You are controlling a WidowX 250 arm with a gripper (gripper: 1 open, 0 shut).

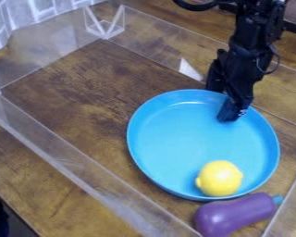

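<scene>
A black robot gripper [228, 93] reaches down from the upper right to the back rim of a blue plate [176, 139], its lower end over the rim. Its fingertips are dark and hard to make out; nothing is clearly held. A yellow ball-like object [218, 178], perhaps a lemon, sits on the plate's near right part.
A purple eggplant [231, 215] lies below the plate at the lower right. Clear plastic walls surround the wooden surface [70, 83], which is free to the left of the plate. A small white triangular piece [191, 69] shows behind the plate.
</scene>
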